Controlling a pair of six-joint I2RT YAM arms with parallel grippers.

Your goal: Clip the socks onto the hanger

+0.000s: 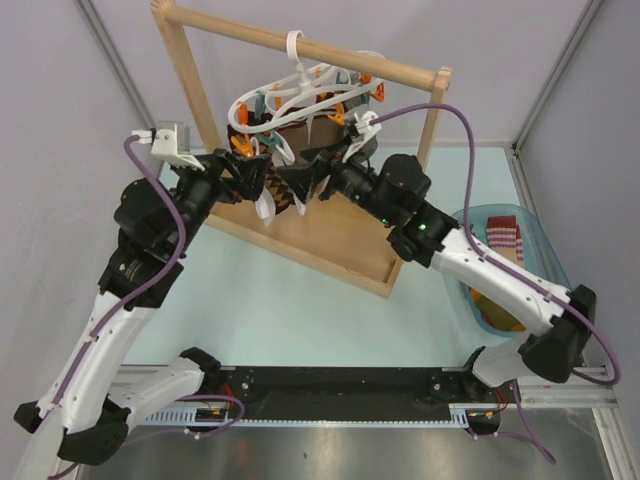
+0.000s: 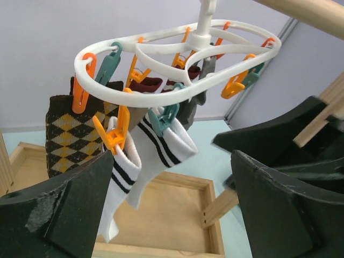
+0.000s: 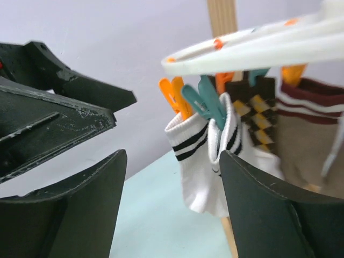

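Observation:
White sock cloth with black stripes hangs at the front of the white hanger. An orange clip grips one upper part of it and a teal clip another; I cannot tell whether it is one sock or a pair. My left gripper stands open on the left of the cloth, with nothing visible between its fingers. To the right, my right gripper is open too; in the right wrist view the cloth shows beyond its fingers, and contact there cannot be judged.
A brown argyle sock and other dark socks hang close behind. The wooden stand's top bar runs above the hanger. Off to the right, a blue basin holds a red-striped sock and others. The front table is clear.

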